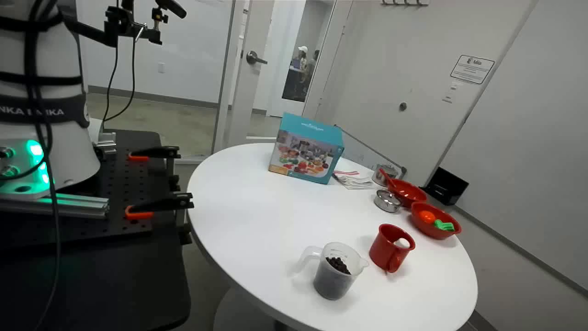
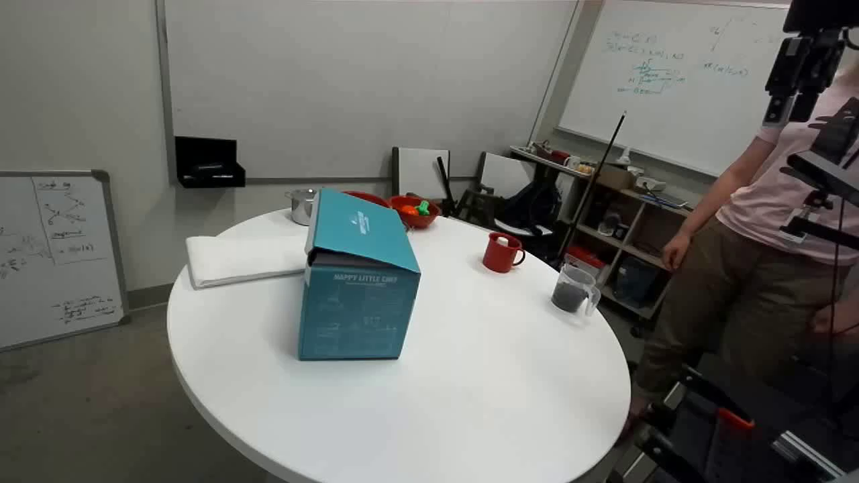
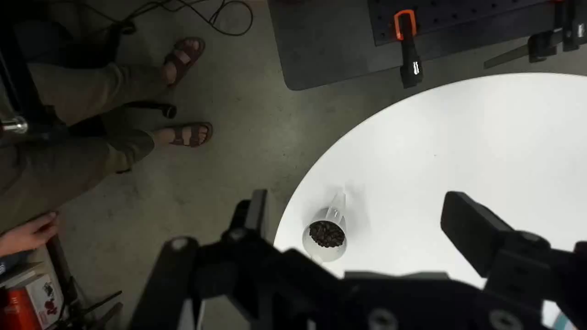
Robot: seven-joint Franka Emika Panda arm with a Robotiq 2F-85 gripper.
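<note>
In the wrist view my gripper is open, its two fingers wide apart and nothing held between them. Far below, near the table's edge, stands a clear measuring cup (image 3: 308, 242) partly filled with dark beans (image 3: 327, 233). Exterior view 1 shows the same cup (image 1: 334, 278) upright, its handle turned toward the robot's side. Beside it, apart, is a red mug (image 1: 386, 251) with something white inside. Part of my gripper (image 2: 791, 113) hangs high at the right edge of exterior view 2, well above the tabletop.
A teal toy box (image 1: 306, 149) stands on the round white table (image 1: 259, 204). Toward the wall are a small metal pot (image 1: 387, 202), a red bowl (image 1: 406, 191) and another red bowl (image 1: 445, 231) holding orange and green pieces. A person (image 2: 749, 209) stands near the robot. The table's middle is bare.
</note>
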